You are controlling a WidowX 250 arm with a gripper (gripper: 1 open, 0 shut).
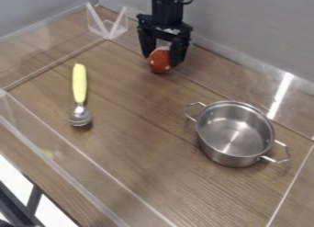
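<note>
My black gripper (163, 42) hangs at the back centre of the wooden surface, open, its fingers above and around a red round object (160, 62) that rests on the surface. A steel pot (234, 132) with two handles stands at the right. A ladle or spoon with a yellow handle (80, 84) and a steel head lies at the left.
A clear V-shaped piece (106, 24) stands at the back left. Pale walls (245, 28) border the back and left. The middle and front of the wooden surface (147, 166) are clear.
</note>
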